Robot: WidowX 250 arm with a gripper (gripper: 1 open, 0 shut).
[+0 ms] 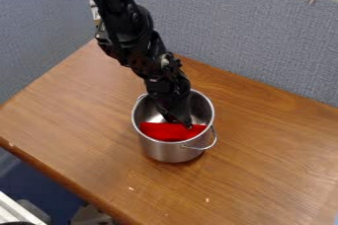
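A steel pot [164, 150] with side handles stands upright on the wooden table, near the middle of the camera view. A red object [169, 131] lies inside it. The black arm comes down from the top left, and my gripper [176, 114] reaches into the pot just above or against the red object. The fingertips are dark and partly hidden in the pot, so whether anything is between them does not show.
The wooden table [278, 160] is clear to the left and right of the pot. Grey padded walls [264, 61] border its back and left side. The table's edge drops away at the lower left.
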